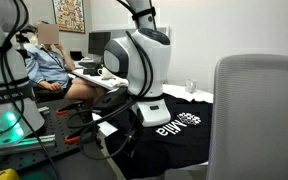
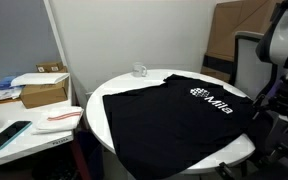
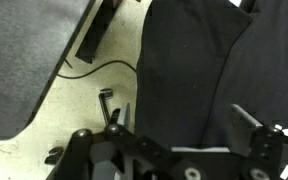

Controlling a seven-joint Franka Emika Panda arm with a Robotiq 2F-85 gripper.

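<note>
A black T-shirt (image 2: 174,120) with white "Mila" lettering lies spread over the round white table (image 2: 100,124). Part of the dark cloth (image 1: 169,150) hangs past the table edge nearest the arm. Seen from the wrist, black fabric (image 3: 179,75) with a fold fills the area beneath my gripper. The fingers stand wide apart there, with no fabric visibly pinched between them. Exterior view 1 shows the arm's white wrist housing (image 1: 139,65) above the shirt's near side; the fingers below it are dark against the cloth and hard to make out.
A grey chair back (image 1: 254,115) stands close on the right. At the table's far side is a white mug (image 2: 139,70). A side desk holds boxes (image 2: 44,80) and a folded white cloth (image 2: 62,119). Floor and a cable (image 3: 94,70) show beside the fabric.
</note>
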